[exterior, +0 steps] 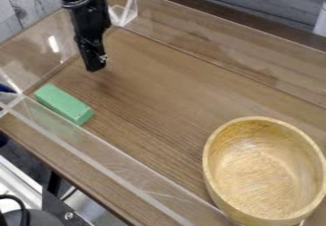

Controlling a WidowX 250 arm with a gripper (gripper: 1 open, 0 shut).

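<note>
My black gripper (98, 60) hangs over the wooden floor of the bin at the upper left, shut, with nothing visible between its fingers. Below it and a little to the left lies a green block (64, 103), apart from it. A large pale yellow bowl (262, 169) sits at the lower right, far from the gripper.
Clear plastic walls (152, 169) edge the wooden floor (173, 92). The middle and upper right of the floor are bare. A blue object and black cables lie outside the wall at the lower left.
</note>
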